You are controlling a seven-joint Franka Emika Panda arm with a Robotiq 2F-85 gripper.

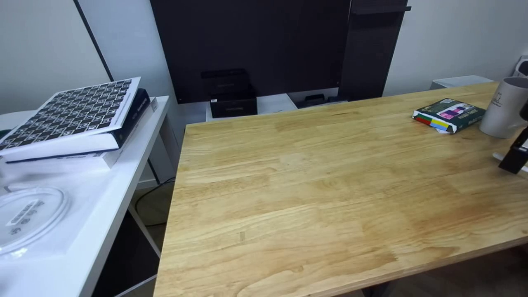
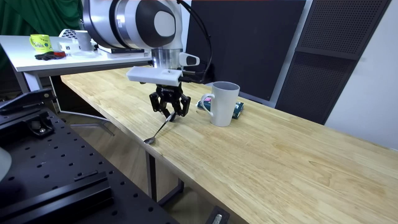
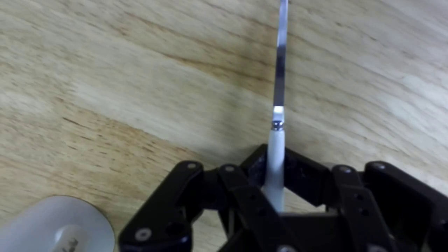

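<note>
A slim metal spoon with a white handle is pinched in my gripper, which is shut on that handle. Its bowl points toward the table's front edge; whether it touches the wood I cannot tell. From the wrist view, the white handle stands between the black fingertips, and the metal shaft runs out past the top of the picture. In exterior view 1 only a black finger and a bit of white handle show at the right edge.
A tall pale mug stands upright near the gripper, its handle toward the arm. Behind it lies a dark green box. Bare wooden tabletop extends widely to both sides. A white side table holds books.
</note>
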